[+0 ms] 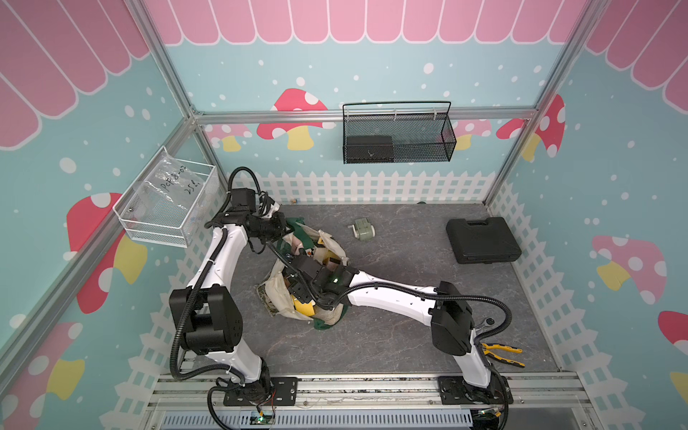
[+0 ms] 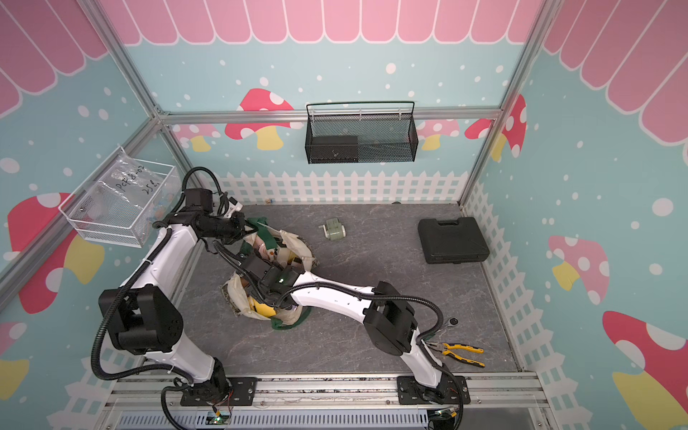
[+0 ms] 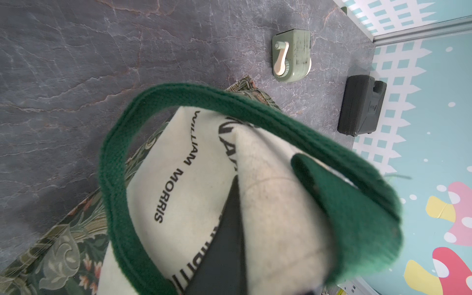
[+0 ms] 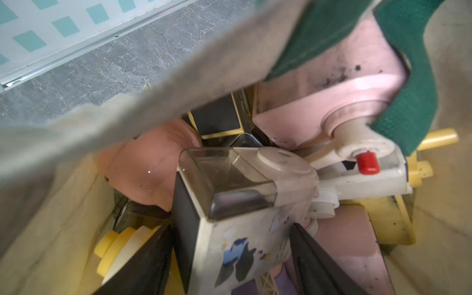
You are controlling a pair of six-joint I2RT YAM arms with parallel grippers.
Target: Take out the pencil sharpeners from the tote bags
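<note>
The cream tote bag (image 1: 285, 304) with green handles (image 3: 114, 172) stands open at the left of the table. Its rim cloth (image 3: 280, 211) is bunched against a finger (image 3: 226, 250) of my left gripper, which is shut on it; the other finger is mostly covered. Inside the bag, my right gripper is part open, its fingers (image 4: 319, 265) on either side of a white sharpener (image 4: 255, 231) with a penguin picture. Around it lie a pink sharpener (image 4: 314, 103), an orange rounded one (image 4: 152, 167) and several more. A green sharpener (image 1: 363, 228) is outside, on the table.
A black case (image 1: 483, 240) lies at the right and yellow-handled pliers (image 1: 503, 352) at the front right. The table's middle is clear. Bag cloth crosses above the sharpeners in the right wrist view, and a green strap (image 4: 413, 73) overlaps the pink one.
</note>
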